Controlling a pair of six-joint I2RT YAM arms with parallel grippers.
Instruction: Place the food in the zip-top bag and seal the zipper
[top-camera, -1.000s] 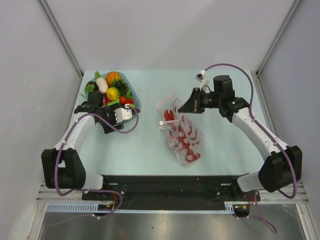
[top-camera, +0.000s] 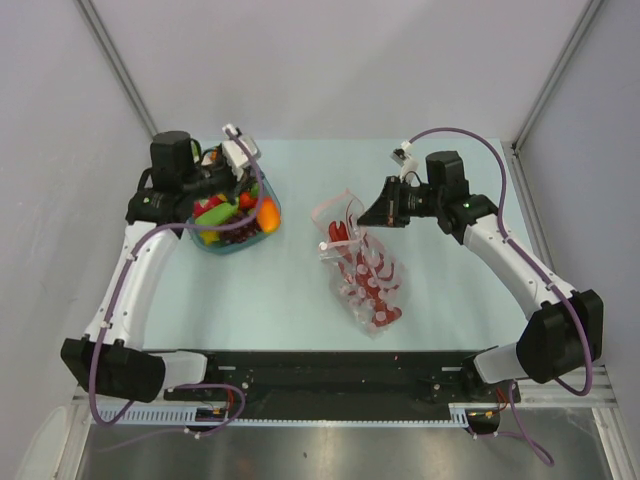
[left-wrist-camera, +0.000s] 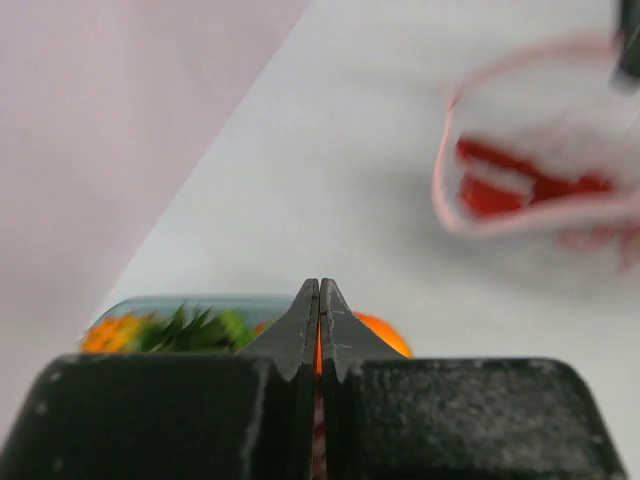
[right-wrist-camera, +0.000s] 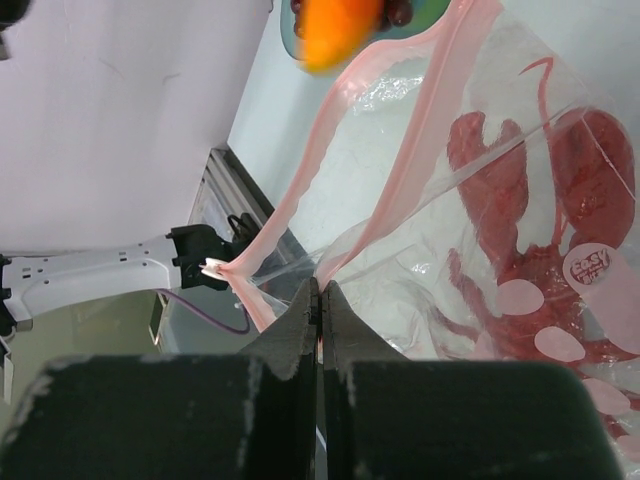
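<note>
The clear zip bag with red print lies mid-table, its pink zipper top raised. My right gripper is shut at its mouth, the bag's edge appearing pinched between the fingertips. My left gripper is shut above the tub of food, nothing visible held in it. The tub holds colourful items, among them a green one and dark grapes, and an orange piece is falling at its right edge; the left arm hides much of the tub in the top view.
The pale blue table is clear around the bag and in front of the tub. Pale walls border it at the sides and back.
My left arm has moved up and toward the back over the tub, covering more of the food in the top view. The right arm and bag are unchanged.
</note>
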